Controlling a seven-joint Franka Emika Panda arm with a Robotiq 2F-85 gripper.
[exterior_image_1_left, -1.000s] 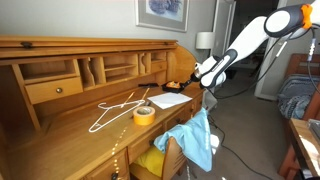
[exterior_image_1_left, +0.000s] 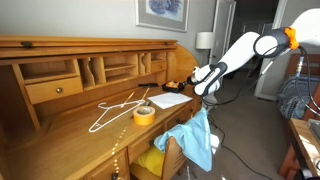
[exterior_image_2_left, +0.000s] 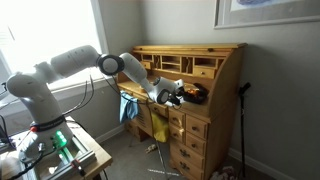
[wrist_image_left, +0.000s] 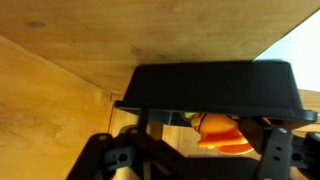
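Observation:
At the right end of the wooden desk stands a black container (exterior_image_2_left: 197, 94) with orange contents. My gripper is open and close over this container. In the wrist view the container's black side (wrist_image_left: 210, 88) spans the middle, and an orange item (wrist_image_left: 220, 132) shows below it, in the gap between the fingers. Whether a finger touches the container cannot be told. Seen from the first exterior view, my gripper (exterior_image_1_left: 187, 85) is small and partly merges with the dark container.
White paper (exterior_image_1_left: 170, 100) lies left of the container. Beyond it are a white hanger (exterior_image_1_left: 116, 111) and an orange tape roll (exterior_image_1_left: 145, 116). A light blue cloth (exterior_image_1_left: 193, 140) hangs at the desk's front. The desk's raised back (exterior_image_2_left: 210, 52) stands behind the container.
The arm's orange-marked joint has come lower into view, and the arm now reaches the desk's right end at a flatter angle. The desk items have not visibly moved.

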